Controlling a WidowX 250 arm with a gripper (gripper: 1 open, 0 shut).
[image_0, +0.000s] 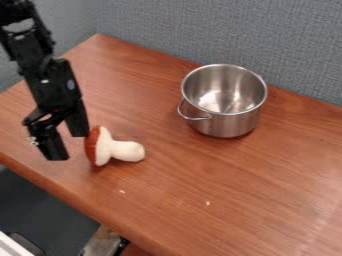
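Note:
My black gripper (66, 141) is open at the left of the table, low over the wood, its fingers apart with nothing between them. Just right of it a toy mushroom (123, 150) with a red cap and pale stem lies on its side. A steel pot (230, 121) with a wire handle stands behind and to the right of the mushroom.
The wooden table (241, 200) is clear to the right and in front of the pot. A grey padded wall runs along the back, and the table's left front edge drops off to a dark area.

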